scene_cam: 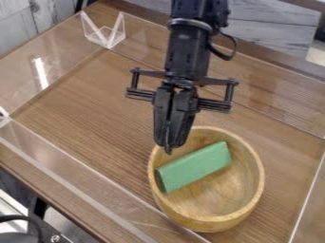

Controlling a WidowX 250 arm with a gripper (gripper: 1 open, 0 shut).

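Note:
My black gripper (170, 133) hangs over the rear left rim of a round wooden bowl (231, 209), shut, with nothing visible between its fingers. Inside the bowl a green block (193, 166) lies at a slant, fully in view below the fingertips.
A clear plastic stand sits at the back left. The wooden table (64, 104) is otherwise clear to the left of the bowl and behind it. A grey-white backdrop runs along the back.

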